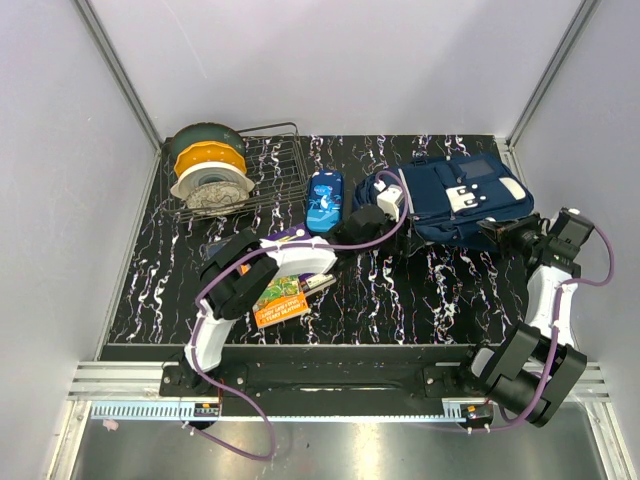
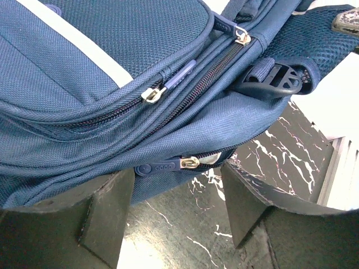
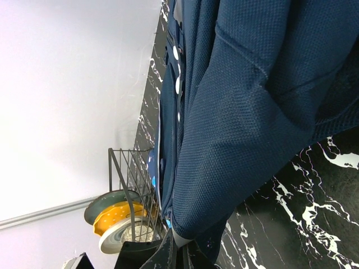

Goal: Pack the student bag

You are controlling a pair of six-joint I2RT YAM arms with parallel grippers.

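Note:
The navy student bag (image 1: 460, 195) lies at the back right of the counter. My left gripper stands open at the bag's near side, its fingers on either side of a zipper pull (image 2: 162, 166) with a gold slider. Two more zippers show above it. My right gripper is shut at the bag's right end, where navy fabric (image 3: 241, 129) runs down to its fingertips; how much is between them is unclear. A blue pencil case (image 1: 324, 200) lies left of the bag, and books (image 1: 280, 305) lie partly under my left arm.
A wire rack (image 1: 275, 170) with bowls and plates (image 1: 208, 160) stands at the back left. White walls border the counter (image 1: 450, 300), whose front middle and right are clear.

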